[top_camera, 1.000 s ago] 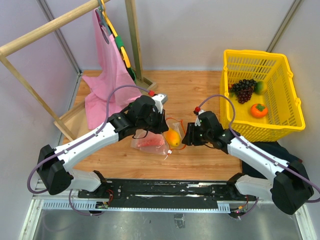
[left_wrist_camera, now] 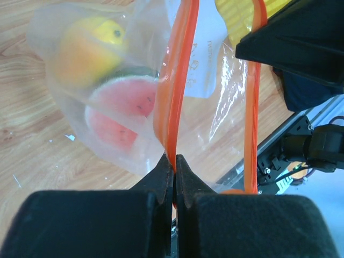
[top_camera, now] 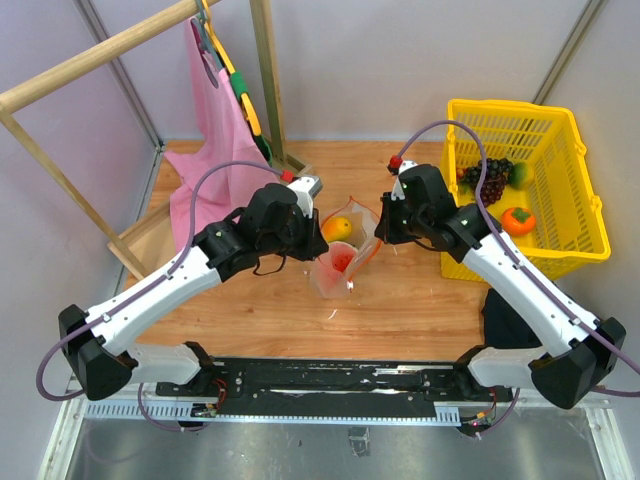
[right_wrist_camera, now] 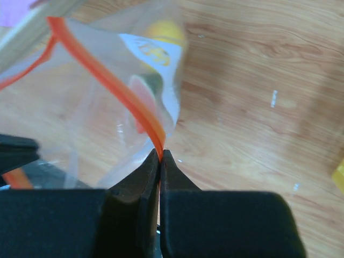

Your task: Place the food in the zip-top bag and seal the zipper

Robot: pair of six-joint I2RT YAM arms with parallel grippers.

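Observation:
Between my two arms hangs a clear zip top bag [top_camera: 330,282] with an orange zipper edge, its mouth spread apart. Inside it lie a yellow-orange fruit [top_camera: 337,229] and a watermelon slice [top_camera: 343,260]; both show through the film in the left wrist view. My left gripper is shut on one orange edge of the mouth. On the opposite orange edge, my right gripper is shut, the strip running down between its fingertips. A white label [right_wrist_camera: 156,59] shows on the bag's wall.
At the right stands a yellow basket [top_camera: 585,215] holding dark grapes [top_camera: 495,180], a green fruit [top_camera: 521,175] and an orange persimmon [top_camera: 518,221]. A pink cloth [top_camera: 215,150] hangs from a wooden rack [top_camera: 100,52] at the left. Bare wood lies in front of the bag.
Both grippers have moved, the right one up and toward the back, and the bag's mouth has been lifted and pulled wider. The fruit now sits deeper, behind the watermelon.

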